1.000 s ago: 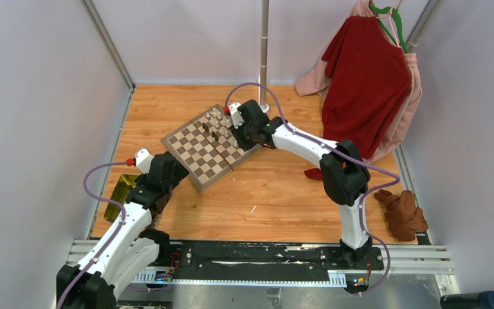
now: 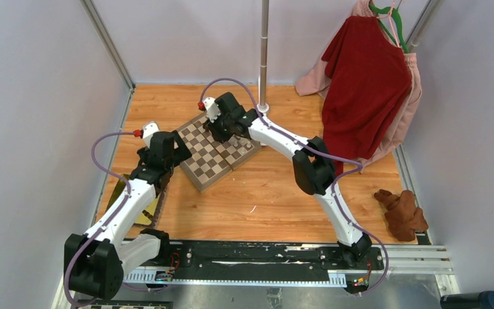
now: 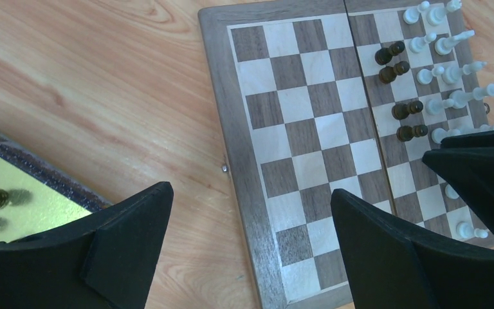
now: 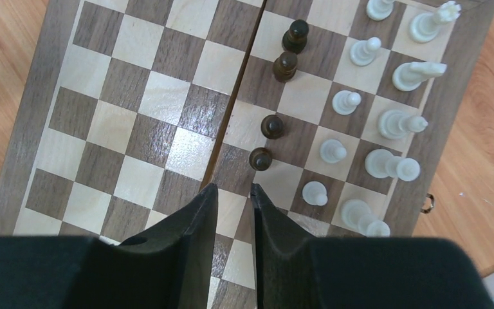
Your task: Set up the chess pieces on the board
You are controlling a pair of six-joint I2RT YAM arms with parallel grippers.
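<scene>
The chessboard (image 2: 199, 166) has white pieces in rows along its right side, such as a white rook (image 4: 392, 164), and several dark pawns (image 4: 260, 159) standing in a column just right of the centre seam. My right gripper hangs over the board just below these pawns, its fingertips part way apart with none of the pieces clearly between them. My left gripper is open over the board's left edge, nothing between its fingers.
A yellow tray (image 3: 32, 188) with dark pieces lies left of the board. A pole (image 2: 264, 51) stands behind it. Red clothing (image 2: 366, 77) hangs at the right, a brown plush toy (image 2: 402, 212) below. The front centre table is clear.
My right arm has moved left over the board's middle. My left arm has moved up and slightly forward toward the board.
</scene>
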